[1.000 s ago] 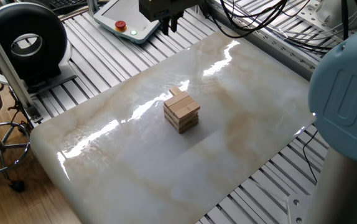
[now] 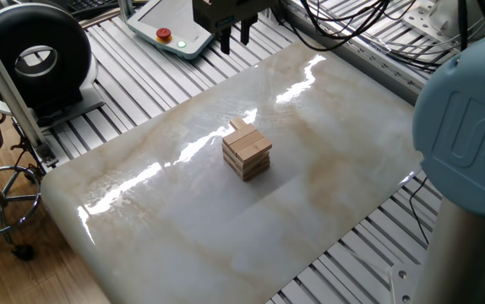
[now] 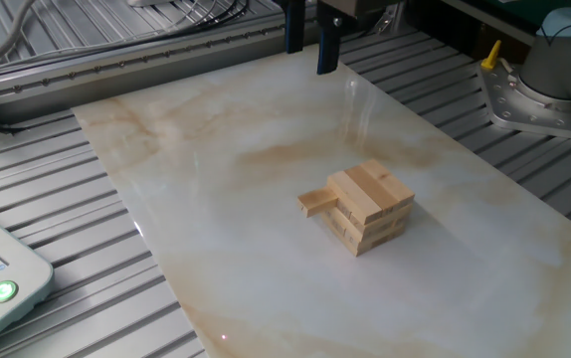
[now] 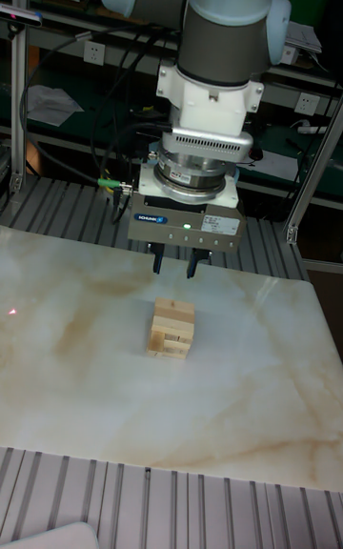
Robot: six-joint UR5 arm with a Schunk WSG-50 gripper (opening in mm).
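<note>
A small stack of light wooden blocks [image 2: 247, 152] stands near the middle of the marble-patterned board [image 3: 246, 249]. One block [image 3: 315, 202] juts out from the stack's side, just below the top layer in exterior view 2. My gripper [image 4: 174, 268] hangs above the board, apart from the stack and behind it in exterior view 3. Its two dark fingers [image 3: 327, 55] are spread with an empty gap between them, so it is open. The underside of the stack is hidden.
A teach pendant with a red stop button [image 2: 165, 35] lies on the slatted metal table [image 2: 124, 80]. Cables [image 2: 344, 25] run along the back. Around the stack, the board is bare.
The gripper's fingers have spread farther apart, and the gripper has shifted slightly to the right in exterior view 1. The blue arm joint moved slightly left; the stack stayed still.
</note>
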